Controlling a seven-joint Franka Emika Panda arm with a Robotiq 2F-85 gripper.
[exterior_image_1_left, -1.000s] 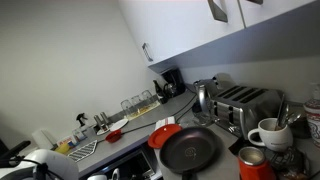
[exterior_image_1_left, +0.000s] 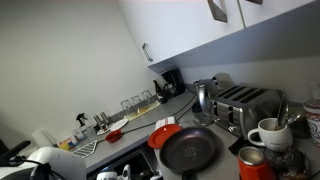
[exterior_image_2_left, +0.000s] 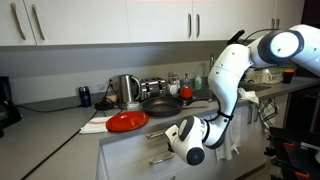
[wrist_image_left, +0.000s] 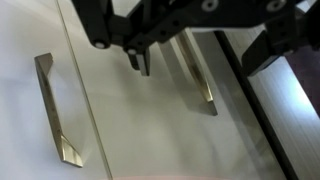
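Observation:
In the wrist view my gripper stands open, its dark fingers (wrist_image_left: 138, 58) set wide apart. A metal bar handle (wrist_image_left: 197, 75) on a pale drawer front shows between them; I cannot tell whether it touches either finger. A second bar handle (wrist_image_left: 58, 112) on the neighbouring front lies to the left. From exterior view 2, my gripper (exterior_image_2_left: 174, 140) is low at the white drawers below the counter, close to the upper handle (exterior_image_2_left: 157, 134) and above the lower handle (exterior_image_2_left: 160, 159). Exterior view 1 cuts off most of the gripper at its bottom edge.
A black pan (exterior_image_1_left: 188, 149) and a red plate (exterior_image_2_left: 127, 121) lie on the counter above the drawers. The toaster (exterior_image_1_left: 240, 105), kettle (exterior_image_2_left: 130, 88), white mug (exterior_image_1_left: 271, 133) and red can (exterior_image_1_left: 254, 163) stand there too. White cupboards (exterior_image_2_left: 95, 22) hang overhead.
Over the last second the arm has shifted slightly to the right in exterior view 1. The counter objects have stayed in place.

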